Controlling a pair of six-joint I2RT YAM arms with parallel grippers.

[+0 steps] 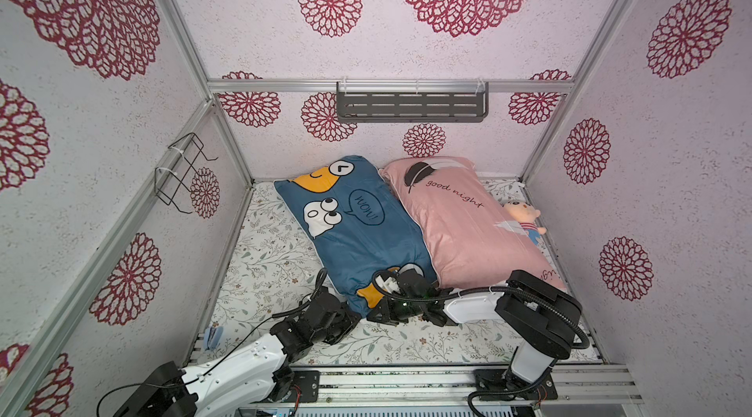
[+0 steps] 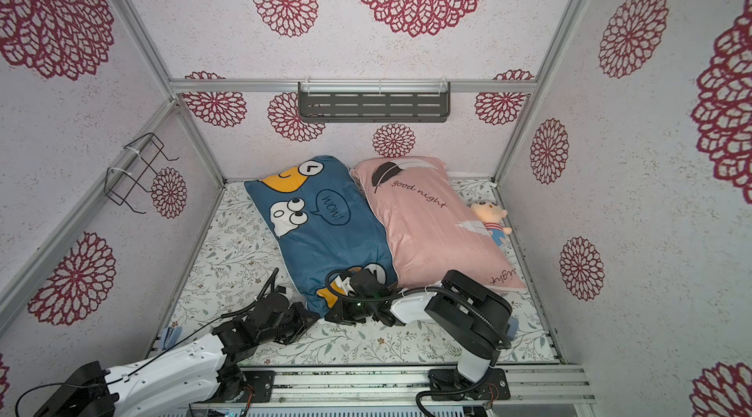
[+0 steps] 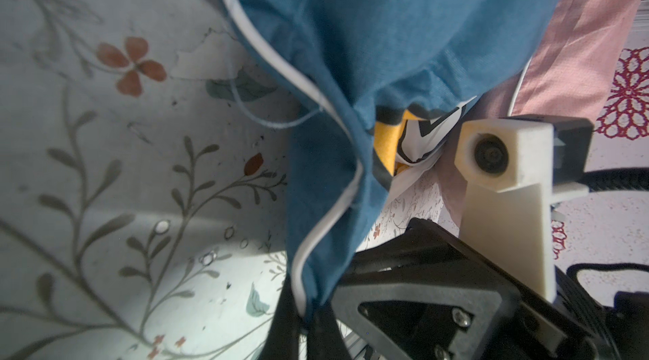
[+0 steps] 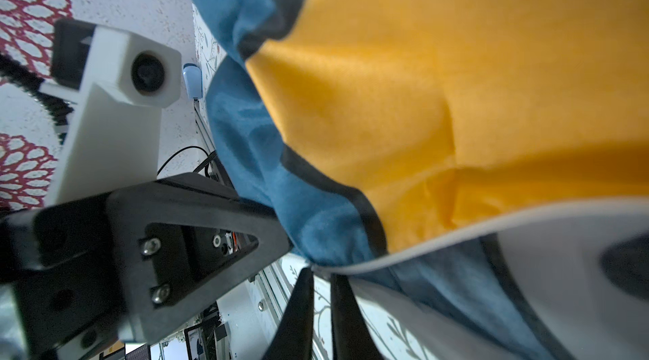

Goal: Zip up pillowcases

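The blue pillowcase (image 1: 368, 237) with cartoon prints lies left of the pink pillowcase (image 1: 470, 229), its near end between my grippers. My left gripper is shut on the near corner of the blue fabric, where the white-edged seam (image 3: 324, 224) runs into its fingers. My right gripper is shut at the pale edging (image 4: 473, 228) of the blue case, beside the orange print (image 4: 513, 89); the edge meets its fingertips. Whether a zipper pull is between them, I cannot tell.
A doll (image 1: 523, 213) lies by the right wall. A grey shelf (image 1: 411, 111) hangs on the back wall and a wire rack (image 1: 176, 174) on the left wall. The floral bed surface (image 1: 258, 260) is bare at left.
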